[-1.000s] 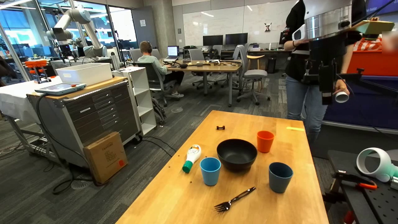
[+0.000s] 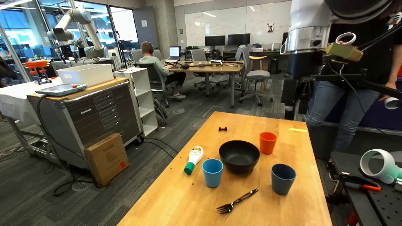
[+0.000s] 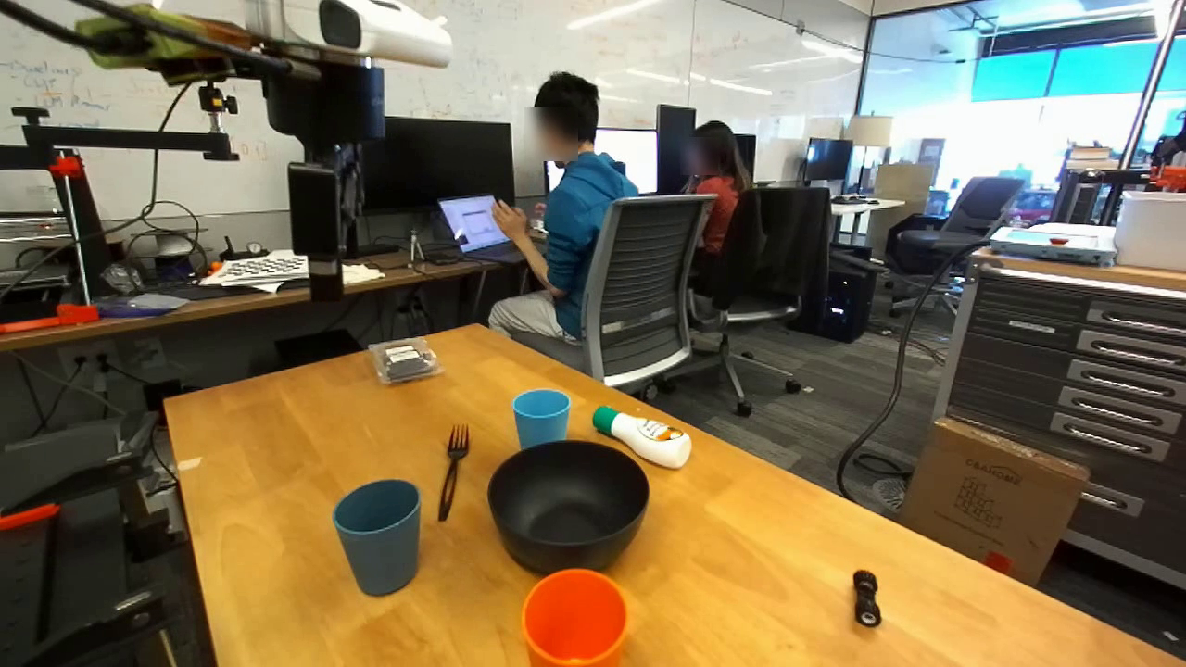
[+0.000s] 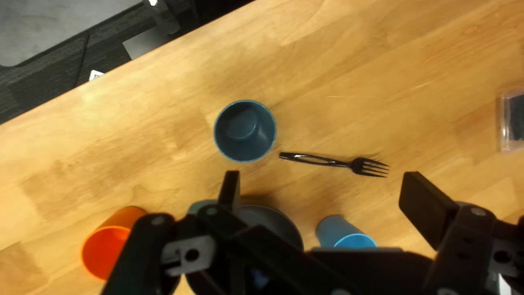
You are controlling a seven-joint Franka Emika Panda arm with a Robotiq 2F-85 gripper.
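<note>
High over the table's right edge, my gripper (image 2: 296,112) stands open and empty, its fingers (image 4: 426,209) spread wide in the wrist view. Below it on the table are a black bowl (image 2: 239,156), an orange cup (image 2: 268,143), a light blue cup (image 2: 213,172) and a dark blue-grey cup (image 2: 283,179). All three cups are upright and look empty. A black fork (image 4: 334,162) lies flat beside the dark cup. In the wrist view the gripper's own body hides much of the bowl. A white bottle with a green cap (image 3: 645,434) rests on its side near the light blue cup.
A small black dumbbell-shaped object (image 3: 866,598) lies apart, near the table edge. One table corner holds a clear packet (image 3: 405,359). Bare wood (image 4: 393,73) surrounds the dark cup and fork. A person (image 2: 339,105) stands behind the arm.
The arm and gripper have moved left in exterior view 1 and turned, so both fingers now show apart. The standing person has shifted right. The tabletop objects have stayed put.
</note>
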